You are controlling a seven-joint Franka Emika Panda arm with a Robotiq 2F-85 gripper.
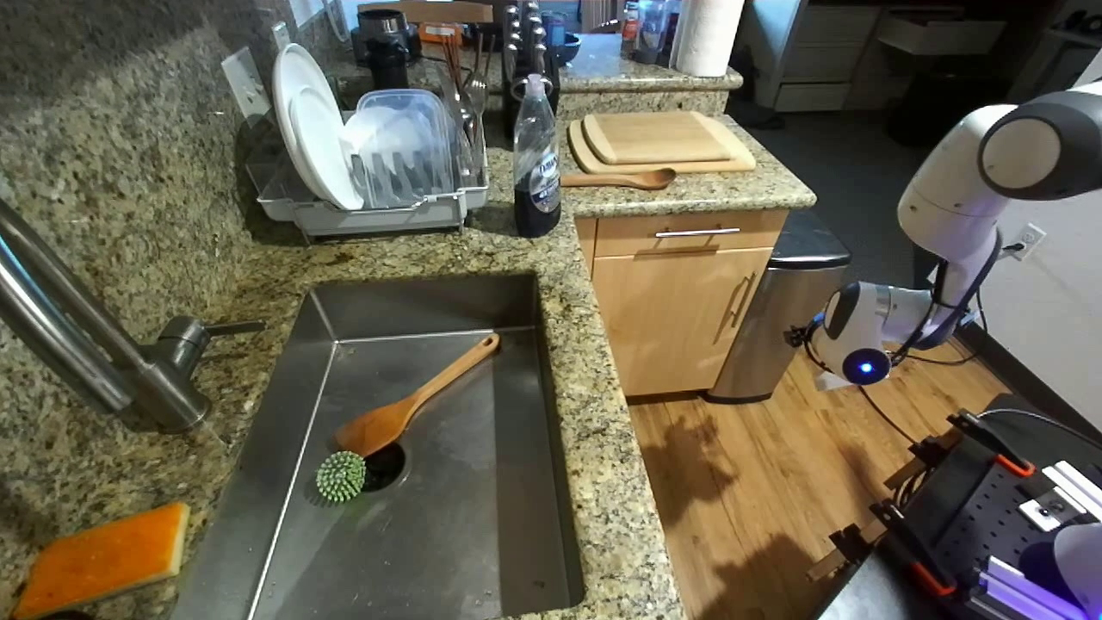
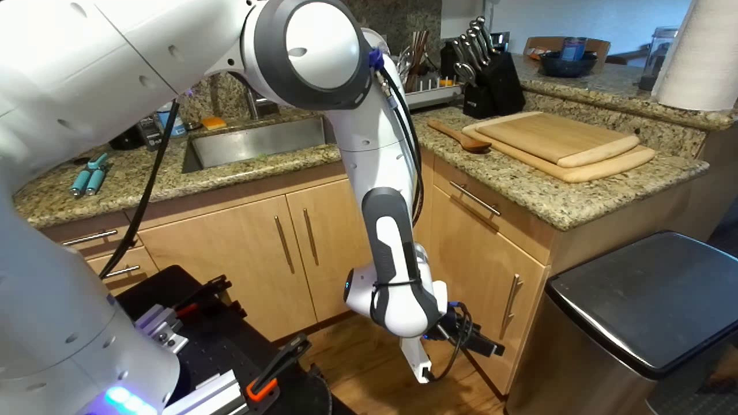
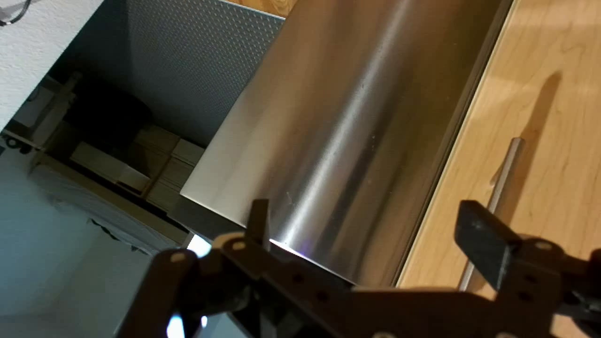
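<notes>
My gripper is open, its two dark fingers wide apart with nothing between them. In the wrist view it faces the steel trash can (image 3: 338,141) and the wooden cabinet door, whose bar handle (image 3: 507,174) runs behind the right finger. Exterior view 2 has the gripper (image 2: 499,349) low, in front of the cabinet door (image 2: 477,270) and left of the trash can. A wooden spatula (image 1: 413,403) and a green round scrubber (image 1: 341,476) lie in the sink (image 1: 444,548) by the drain. A wooden spoon (image 1: 630,180) rests on the counter.
Cutting boards (image 2: 560,138) lie stacked near the counter corner. A dish rack (image 1: 382,212) with plates, a soap bottle (image 1: 537,165) and an orange sponge (image 1: 103,558) stand around the sink. The counter edge and trash can (image 2: 650,290) border the arm; floor space below is clear.
</notes>
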